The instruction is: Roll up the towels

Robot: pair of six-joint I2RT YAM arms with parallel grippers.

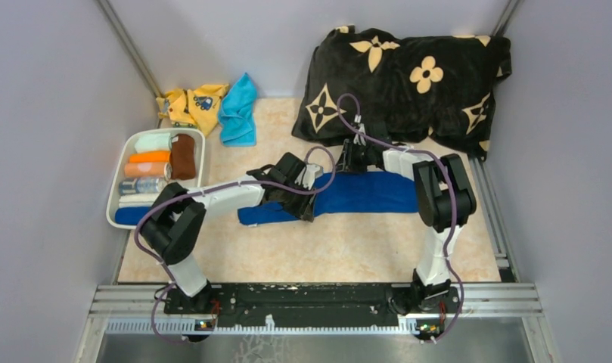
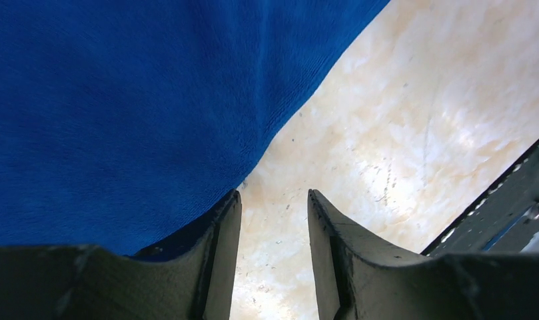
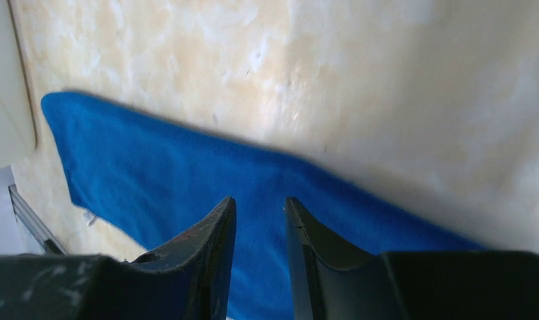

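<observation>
The dark blue towel [image 1: 367, 195] lies spread as a long strip across the middle of the table, a shallow crease running in from its near edge. At that near edge is my left gripper [image 1: 310, 217], fingers part open. In the left wrist view one left finger [image 2: 223, 230] is beside the towel's edge and the other stands over bare table, with nothing held between them. My right gripper [image 1: 343, 166] is at the towel's far edge, its fingers apart. Blue cloth [image 3: 260, 267] shows behind and between its fingers in the right wrist view, not gripped.
A white bin [image 1: 204, 162] with several rolled towels stands at the left. Behind lie a yellow cloth [image 1: 205, 106], a light blue cloth [image 1: 237, 113] and a black patterned blanket [image 1: 401, 83]. The table front [image 1: 348, 253] is clear.
</observation>
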